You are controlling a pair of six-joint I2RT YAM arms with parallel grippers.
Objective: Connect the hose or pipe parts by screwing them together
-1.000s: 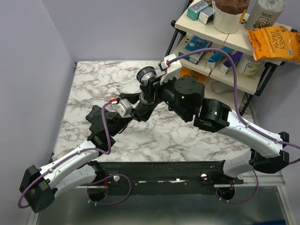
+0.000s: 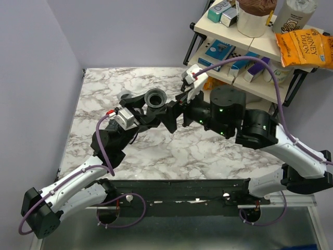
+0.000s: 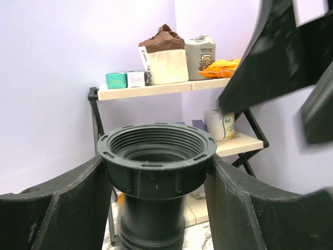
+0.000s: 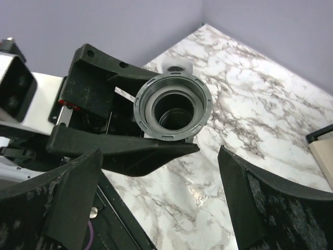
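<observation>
A black hose fitting (image 2: 155, 98) with a threaded, open end stands upright at the centre of the top view. My left gripper is shut on it, one finger on each side below the rim. In the right wrist view the fitting's threaded ring (image 4: 146, 108) faces the camera, held in the left fingers. My right gripper is open, beside and facing the fitting, with nothing between its fingertips. Its dark fingers (image 3: 281, 57) loom blurred at the upper right of the left wrist view.
A three-tier shelf (image 2: 248, 36) with boxes, packets and cups stands at the back right. The marble table (image 2: 203, 159) is largely clear under the arms. Grey walls bound the workspace at the back and sides.
The fitting has turned from tilted to upright in my left gripper, which has shifted left. The right gripper has come off the fitting and moved right and down in the top view.
</observation>
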